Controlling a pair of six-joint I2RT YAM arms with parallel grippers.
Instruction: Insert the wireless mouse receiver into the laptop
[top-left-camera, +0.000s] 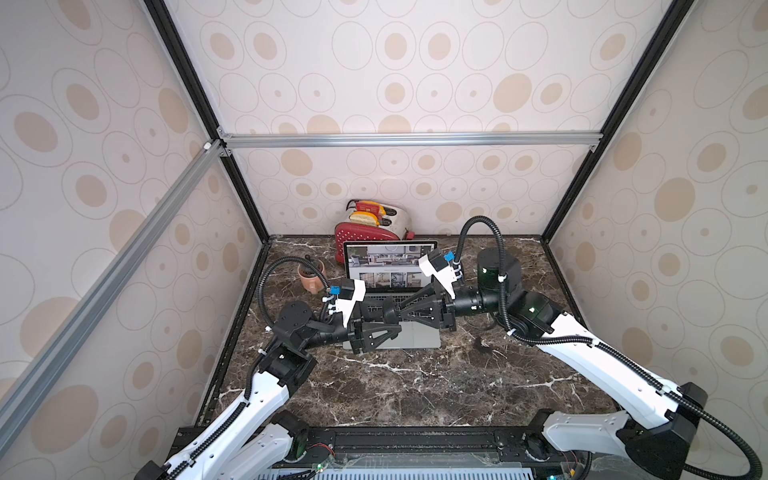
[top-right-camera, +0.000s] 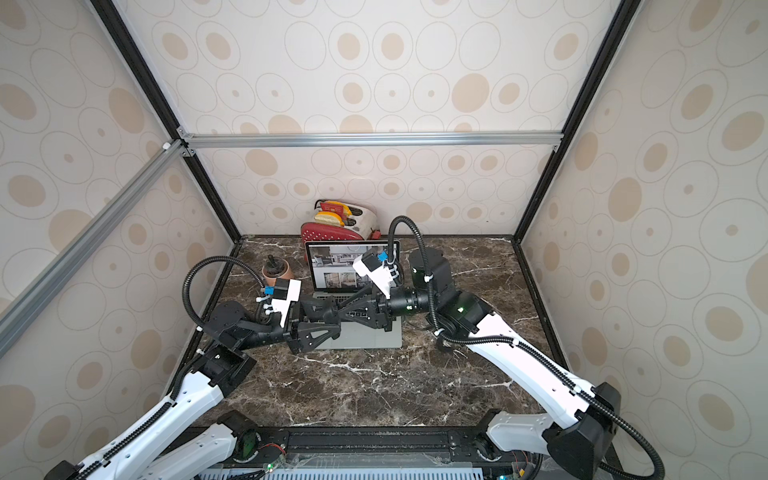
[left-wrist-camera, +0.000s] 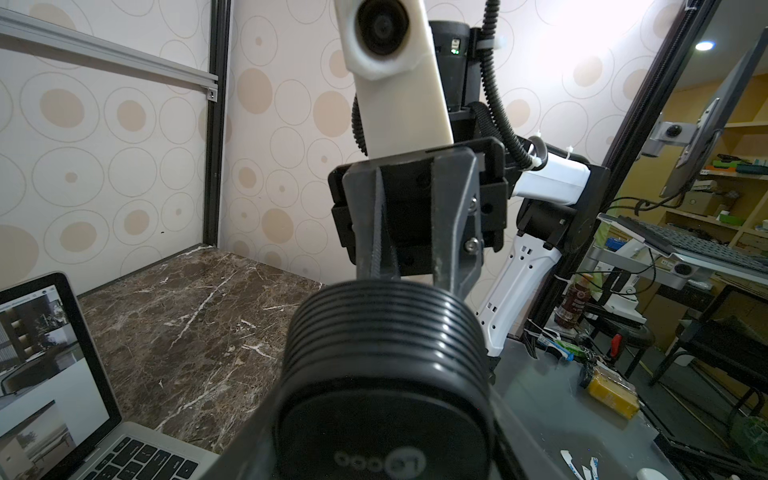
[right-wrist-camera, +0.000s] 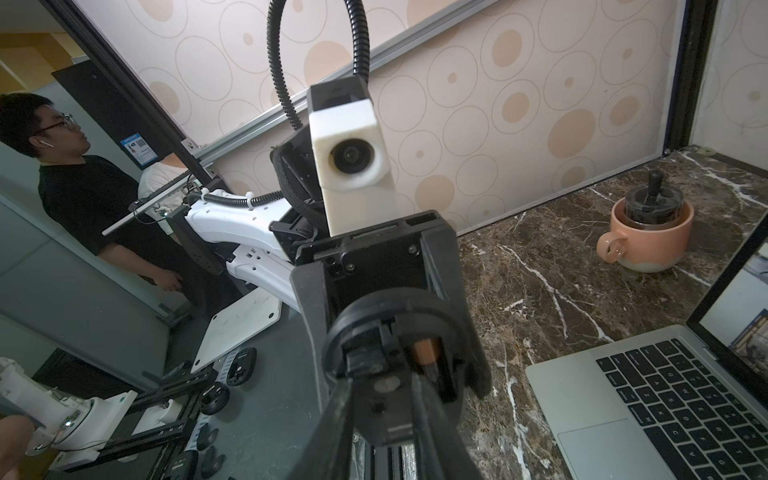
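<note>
A rounded black mouse (left-wrist-camera: 384, 376) is held in the air, its logo side facing the left wrist camera. My left gripper is part open around it, with a finger along each side. The right wrist view shows its underside (right-wrist-camera: 392, 312) with an uncovered hollow and a copper-coloured part in it. My right gripper faces that underside, its fingertips at the hollow. Whether they pinch anything is unclear, and no receiver can be made out. Behind the grippers the laptop (top-left-camera: 417, 336) lies open on the marble table.
Left of the laptop stands an orange mug (right-wrist-camera: 652, 236) with a dark lidded item in it. A red and white bag (top-left-camera: 376, 224) with yellow parts sits behind the screen. A small dark object (top-left-camera: 482, 344) lies right of the laptop. The front table (top-left-camera: 400, 392) is clear.
</note>
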